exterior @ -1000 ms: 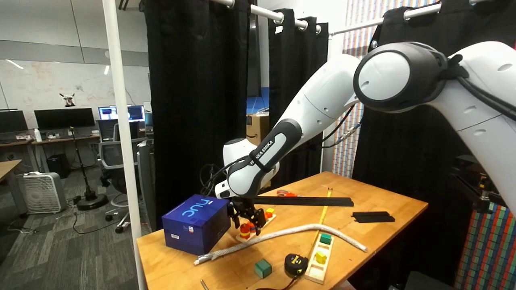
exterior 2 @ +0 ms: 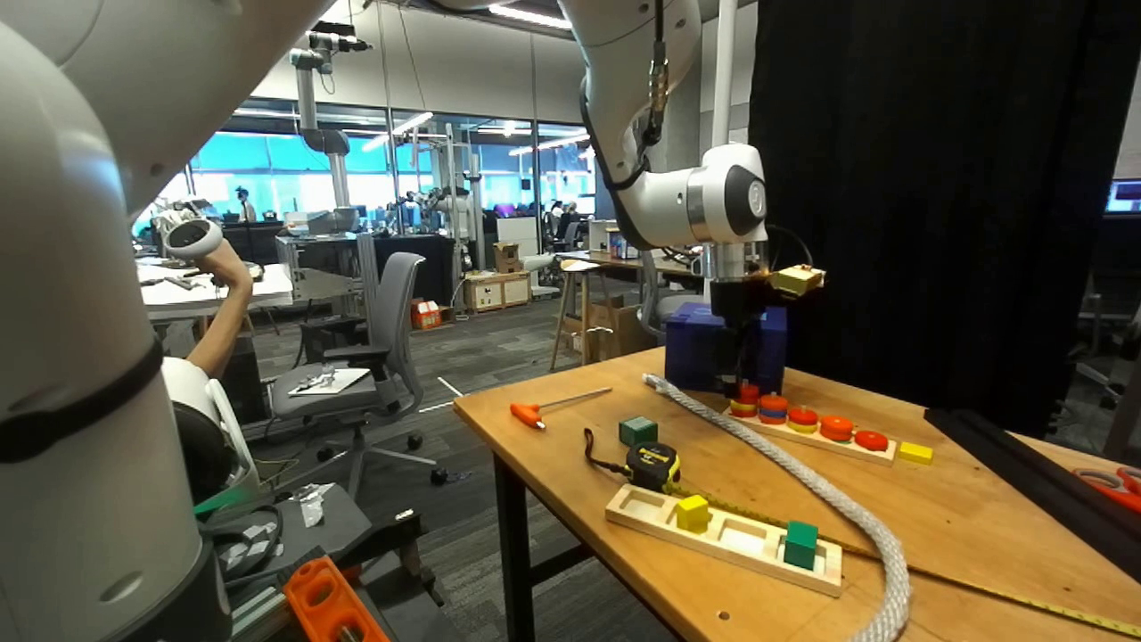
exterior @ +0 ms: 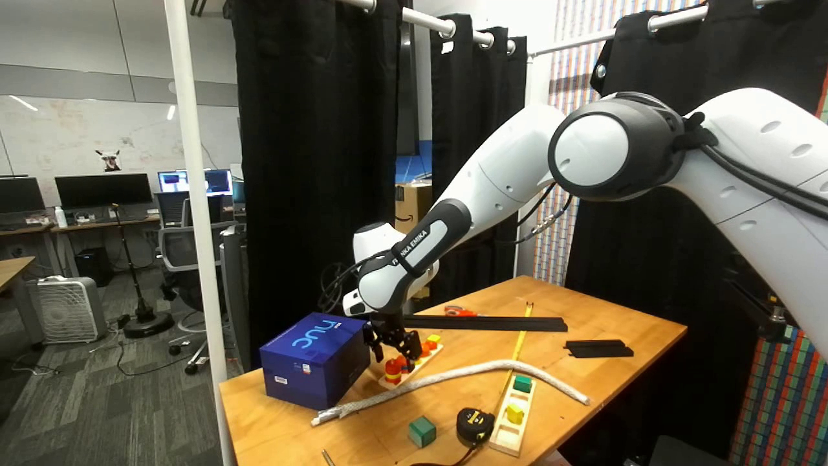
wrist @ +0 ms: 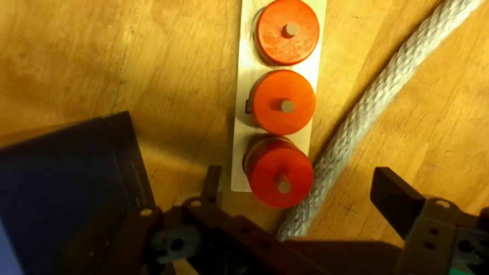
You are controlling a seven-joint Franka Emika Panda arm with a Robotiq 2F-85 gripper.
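Beside the blue box [exterior: 314,361], a wooden peg board [exterior 2: 786,428] carries several stacks of round rings on pegs. The tallest visible stack [wrist: 280,176], topped in red, stands at the board's near end in the wrist view. Two more orange-topped stacks follow it up the board, the middle one [wrist: 284,101] and a farther one [wrist: 287,32]. My gripper is open, its fingers wide apart on either side of the tallest stack, with neither touching it. In exterior view 1 the gripper hangs low over the board and partly hides it.
White rope [exterior: 435,378] curves beside the board. Nearer lie a green block [exterior 2: 638,430], a tape measure [exterior 2: 652,466] and a slotted wooden tray [exterior 2: 738,546] holding a yellow and a green block. Black strips [exterior: 485,322] lie behind. Close to one finger stands the blue box.
The arm and gripper have shifted slightly left in exterior view 1, with the forearm and elbow swung left too. The objects on the table look unmoved.
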